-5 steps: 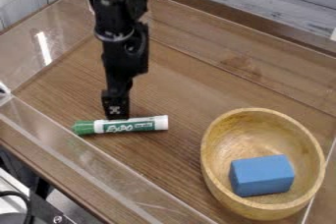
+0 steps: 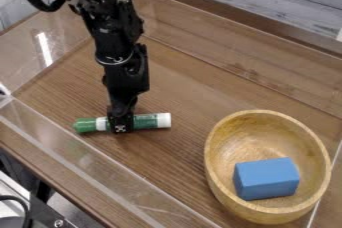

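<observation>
My black gripper (image 2: 119, 120) is down over a green and white marker (image 2: 147, 121), which lies horizontally on the wooden table at the lower left. The fingertips are at the marker's middle and hide its printed label. I cannot tell whether they are closed on it.
A round tan bowl (image 2: 230, 142) with a blue block (image 2: 266, 177) in it sits at the lower right. The wooden table (image 2: 234, 62) is clear across the middle and back. A dark cable lies at the lower left edge.
My gripper has come down from above and behind the marker onto its middle, covering more of the label. The marker, bowl and block look unmoved.
</observation>
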